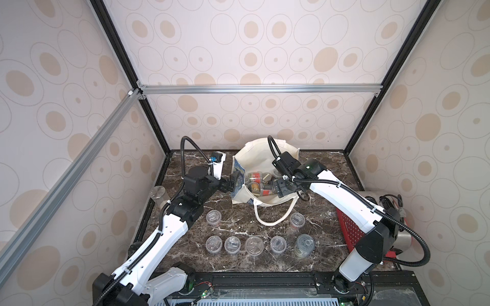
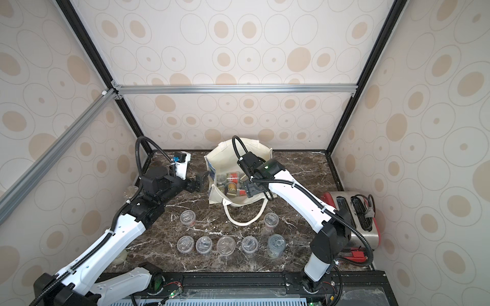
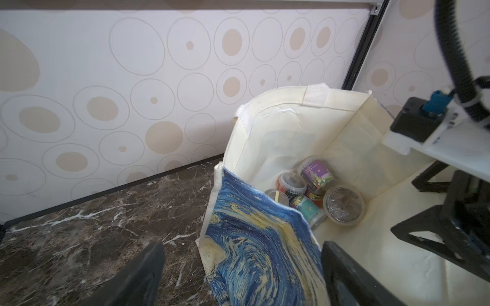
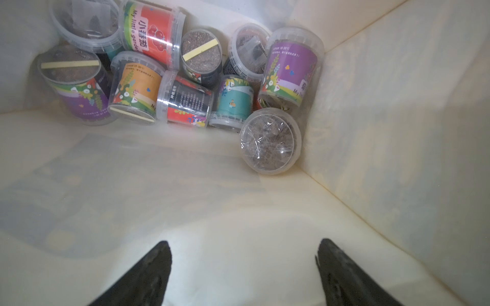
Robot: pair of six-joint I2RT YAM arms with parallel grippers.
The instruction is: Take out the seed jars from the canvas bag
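Note:
The cream canvas bag (image 1: 270, 148) stands open at the back centre, several seed jars (image 4: 285, 66) with coloured labels lying inside. The left gripper is open beside the bag's blue printed left side, nothing between its fingers. The right gripper is open inside the bag, its fingers over bare lining, with the jars ahead of them in the right wrist view. In both top views that gripper partly hides the bag's inside.
Several jars (image 1: 254, 245) stand on the marble table (image 1: 188, 260) in front of the bag. A red-and-steel appliance (image 2: 365, 229) sits at the right. The back corners of the table are clear.

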